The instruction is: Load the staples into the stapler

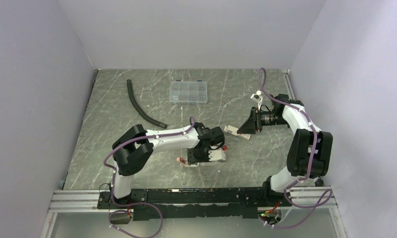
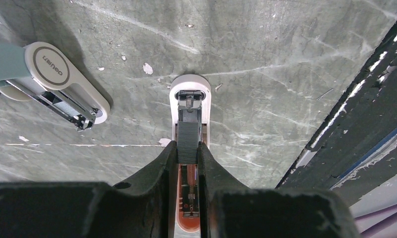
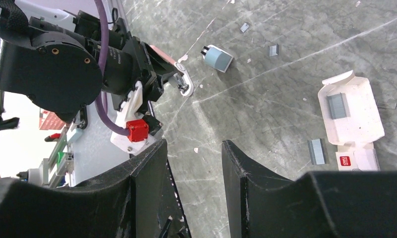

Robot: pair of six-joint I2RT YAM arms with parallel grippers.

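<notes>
An open pink-and-white stapler (image 2: 189, 83) lies on the table in the left wrist view, its metal channel facing up. Directly over that channel, my left gripper is shut on a grey staple strip (image 2: 188, 133) lined up lengthwise with it. Whether the strip sits fully down in the channel cannot be told from here. My right gripper stands open above bare table, nothing between its fingers. A white staple box (image 3: 357, 111) lies open in the right wrist view, with one strip (image 3: 337, 106) inside and another strip (image 3: 316, 151) beside it.
A second stapler, grey-blue and white (image 2: 50, 64), lies behind the pink one. Small staple pieces (image 3: 273, 50) are scattered about. Towards the back are a clear divided case (image 1: 188, 92) and a dark curved tube (image 1: 139, 110). Free table lies at the far left.
</notes>
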